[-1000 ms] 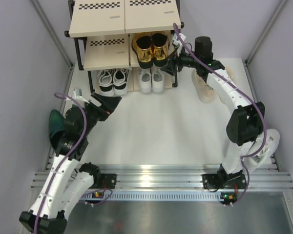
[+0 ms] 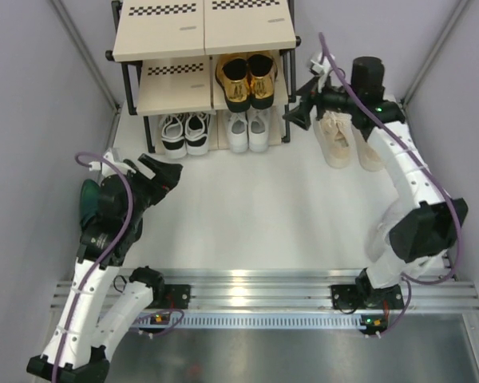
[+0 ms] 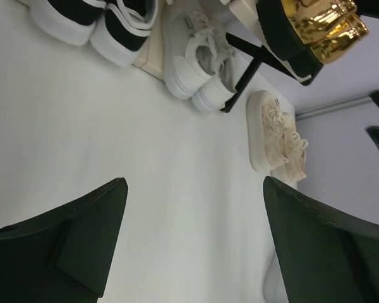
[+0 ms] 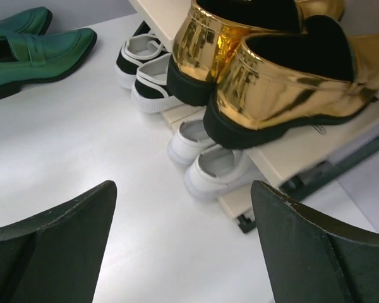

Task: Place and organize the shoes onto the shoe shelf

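Gold shoes (image 2: 236, 80) (image 4: 265, 88) stand side by side on the shelf's middle tier, right half. Below are white sneakers (image 2: 257, 129) (image 4: 211, 177) and black-and-white sneakers (image 2: 174, 136) (image 3: 117, 41). Cream shoes (image 2: 335, 148) (image 3: 268, 129) stand on the floor right of the shelf. Green shoes (image 2: 88, 199) (image 4: 31, 60) lie at the left, partly hidden by my left arm. My left gripper (image 2: 156, 171) is open and empty over the left floor. My right gripper (image 2: 302, 104) hangs just right of the shelf beside the gold shoes, fingers apart, nothing between them.
The middle tier's left half (image 2: 172, 92) is bare, as are both top boards (image 2: 160, 32). The floor between my arms is clear. Side walls bound the space left and right.
My right gripper has moved rightward, away from the gold shoes, and its arm has shifted right. My left arm has moved slightly left. The shoes on the shelf look unchanged.
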